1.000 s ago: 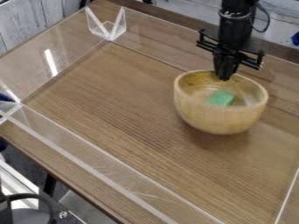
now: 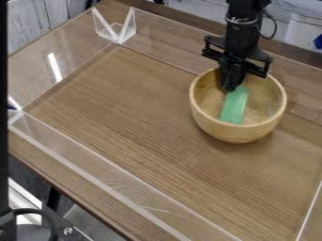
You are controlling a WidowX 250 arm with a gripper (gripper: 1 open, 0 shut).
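Observation:
A round tan bowl (image 2: 212, 121) stands on the wooden table at the right of centre. A green object (image 2: 234, 105) lies inside it, long and upright in the view. The black arm comes down from the top, and its gripper (image 2: 231, 80) is low at the back of the bowl, by the upper end of the green object. The fingers look shut; whether they touch the green object is hard to tell.
The wooden table (image 2: 113, 141) is mostly clear to the left and front. A clear V-shaped holder (image 2: 116, 28) stands at the back left. Dark cables show at the bottom left.
The gripper has moved down into the bowl. The bowl's opening and the green object show more fully, with the green object now more upright in the view.

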